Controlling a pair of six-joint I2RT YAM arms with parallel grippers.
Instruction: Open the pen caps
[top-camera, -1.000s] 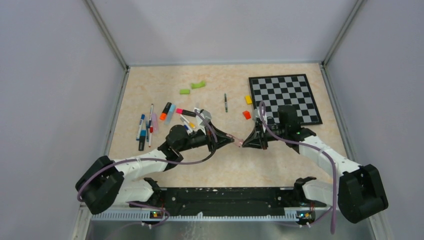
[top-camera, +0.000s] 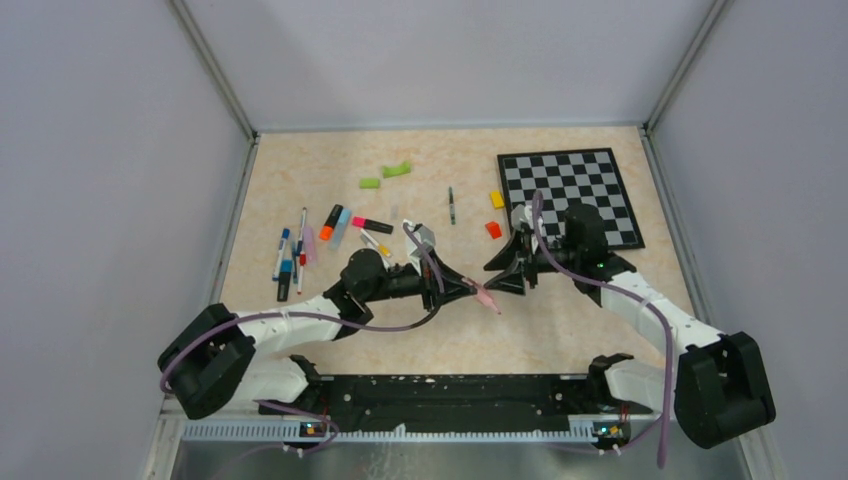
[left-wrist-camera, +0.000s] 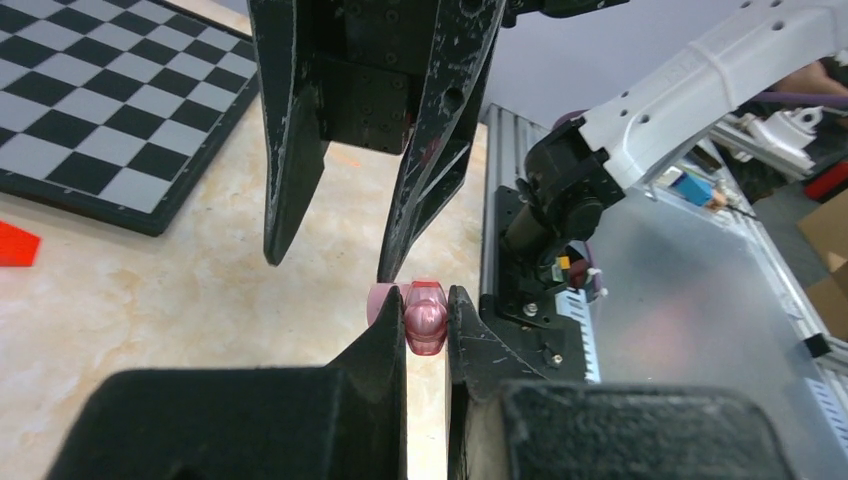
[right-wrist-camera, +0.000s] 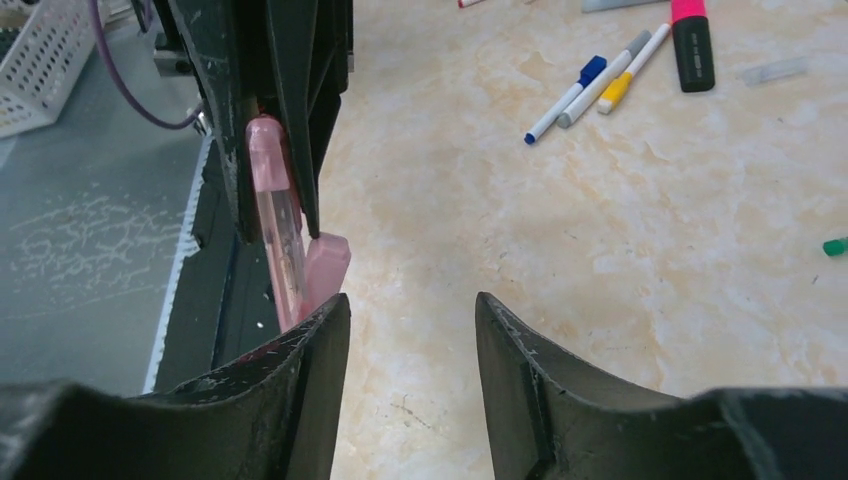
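A pink pen (top-camera: 485, 298) sticks out from my left gripper (top-camera: 468, 285), which is shut on it near the middle of the table. In the left wrist view the pink pen (left-wrist-camera: 426, 318) shows between the fingertips. The right wrist view shows the same pen (right-wrist-camera: 282, 245) held at the upper left, pointing downward. My right gripper is part open, facing the pen with nothing between its fingertips; in the top view it is just right of the pen.
Several pens and markers (top-camera: 330, 222) lie on the left and middle-left of the table. A checkerboard (top-camera: 570, 175), a red block (top-camera: 493, 229) and green pieces (top-camera: 396, 169) lie behind. The front middle of the table is clear.
My right gripper has moved slightly back and right, apart from the pink pen, and its fingers are wider. The left gripper has shifted right and forward with the pen over the last second.
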